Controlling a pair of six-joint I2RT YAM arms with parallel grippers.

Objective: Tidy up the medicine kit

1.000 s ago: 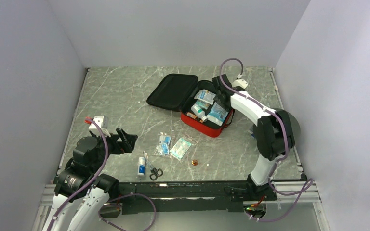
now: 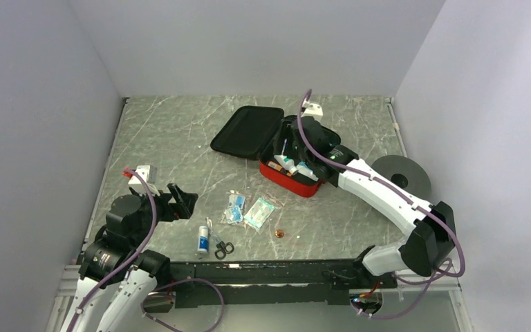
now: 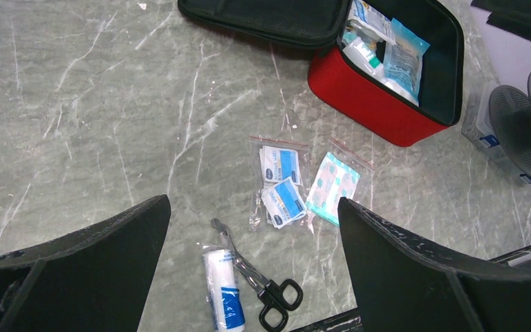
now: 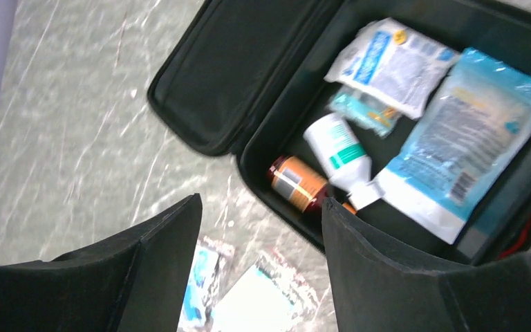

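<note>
The red medicine kit lies on the table with its black lid folded open to the left. Inside it, the right wrist view shows a white bottle, a brown bottle, a blue pouch and a white packet. Over the kit hangs my right gripper, open and empty. My left gripper is also open, at the table's left front. Outside the kit lie two clear bags, one with blue-white packets and one with patterned strips, plus scissors and a wrapped roll.
A grey spool stands at the right, with a clear box beside it. Close to the front edge is a small orange-brown object. The table's left rear area is bare.
My right gripper has moved left across the kit, now covering part of its contents in the top view; its forearm has swung outward to the right. The left arm stays in place.
</note>
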